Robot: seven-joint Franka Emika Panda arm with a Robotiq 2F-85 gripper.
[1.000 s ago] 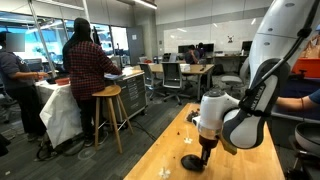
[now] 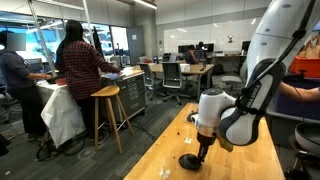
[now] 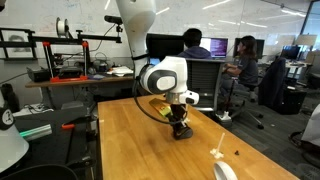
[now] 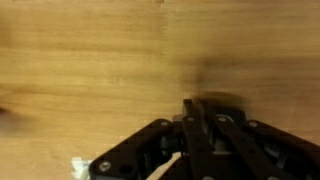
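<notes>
My gripper (image 2: 203, 156) is low over the wooden table, its fingers close together beside a dark rounded object (image 2: 189, 161). From the opposite side, the gripper (image 3: 177, 124) is close to a dark object (image 3: 183, 132) at the tabletop. In the wrist view, the black gripper fills the lower right. A blurred dark brown patch (image 4: 222, 99) shows at its fingertips; what it is cannot be made out. A blurred dark shape (image 4: 8, 121) reaches in at the left edge.
White pieces (image 2: 165, 173) lie near the table's front left. In the second exterior view, a white rounded object (image 3: 222, 170) and a small pale piece (image 3: 217, 153) sit toward the right edge. Bare wood (image 3: 125, 150) spreads on the other side. A stool (image 2: 108, 105) stands off the table.
The gripper has shifted slightly left and tilted a little, still low at the table. The dark rounded object stays in about the same place.
</notes>
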